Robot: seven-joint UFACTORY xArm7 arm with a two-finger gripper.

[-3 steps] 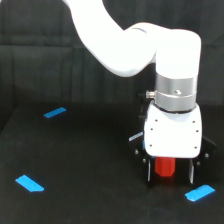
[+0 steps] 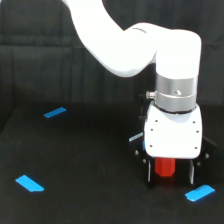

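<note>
Near the right side of the dark table, my gripper [image 2: 170, 178] points straight down. Its two thin fingers stand well apart, one on each side of a small red block [image 2: 164, 168]. Gaps show between the block and both fingers, the wider one on the right. The white hand hides the block's upper part. I cannot tell whether the block lies exactly in line with the fingers or a little in front of or behind them.
Blue tape strips lie on the table [image 2: 85, 165]: one at the back left [image 2: 55, 112], one at the front left [image 2: 29, 183], one at the front right [image 2: 200, 193]. The table's left and middle are otherwise clear. A dark curtain [image 2: 40, 60] hangs behind.
</note>
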